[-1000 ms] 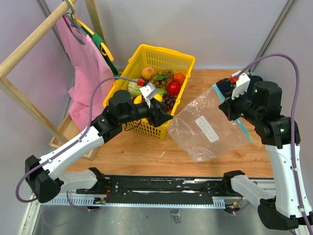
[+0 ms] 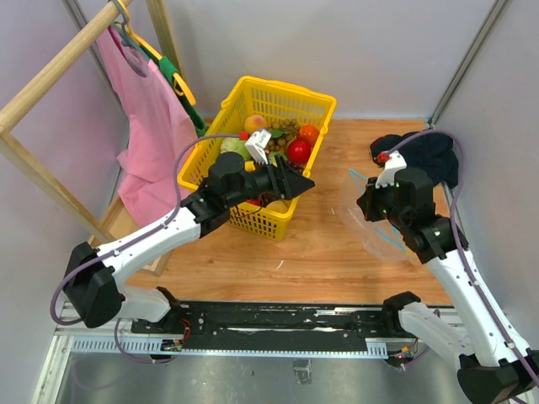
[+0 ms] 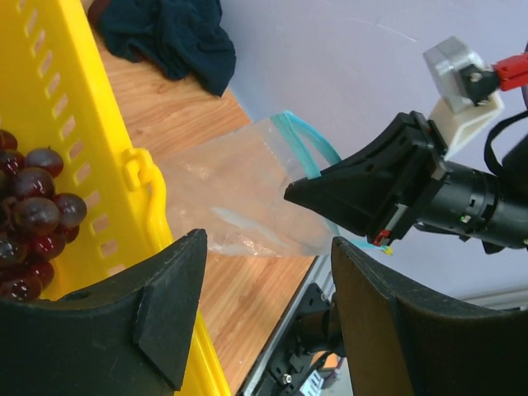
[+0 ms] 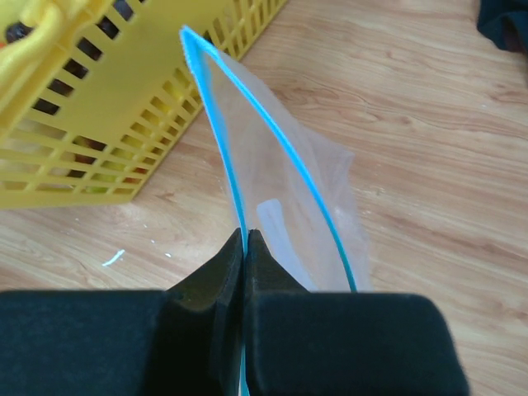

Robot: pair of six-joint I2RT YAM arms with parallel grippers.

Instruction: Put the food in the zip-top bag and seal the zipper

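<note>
The clear zip top bag [image 4: 322, 165] hangs upright, its blue-edged mouth spread apart at the far end. My right gripper is shut on one blue edge of that mouth; the other edge bows away freely to the right. In the left wrist view the bag [image 3: 247, 186] droops below the right gripper. My left gripper stands open, nothing between its fingers, over the near right rim of the yellow basket [image 2: 324, 101]. Inside the basket lie a red fruit [image 2: 299, 151], an orange [image 2: 308, 134], dark grapes [image 3: 37, 206] and other produce.
A dark cloth [image 2: 413, 156] lies at the back right. On the left, a pink cloth [image 2: 152, 126] hangs from a wooden rack [image 2: 63, 63]. Bare table [image 2: 295, 261] shows between the basket and the bag.
The bag was spread wide toward the basket, and now hangs edge-on. The right gripper has moved left with it, and its mouth now gapes. The left gripper has shifted slightly right and toward the back.
</note>
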